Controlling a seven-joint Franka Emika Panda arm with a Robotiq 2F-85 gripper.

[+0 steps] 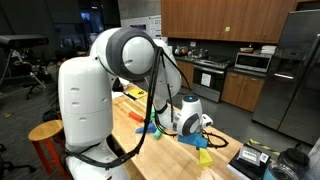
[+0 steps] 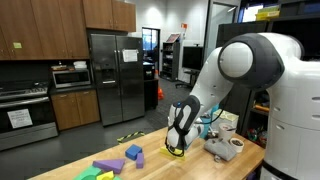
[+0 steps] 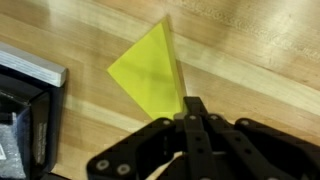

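Observation:
In the wrist view a yellow triangular block lies on the wooden table. Its long right edge shows a narrow darker strip and runs down to my gripper. The fingers are shut, with their tips right at the piece's lower right edge; whether the edge is caught between them does not show. Exterior view 1 has the yellow piece (image 1: pixel 205 158) just below my gripper (image 1: pixel 202 147). Seen from the other side, the yellow piece (image 2: pixel 172 153) is partly hidden by the arm.
At the wrist view's left edge sits a dark container (image 3: pixel 22 125) with a silver-grey bar (image 3: pixel 32 64) beside it. A blue block (image 2: pixel 132 152) and a purple block (image 2: pixel 140 158) lie farther along the table. Bare wood (image 3: pixel 265 60) stretches to the right.

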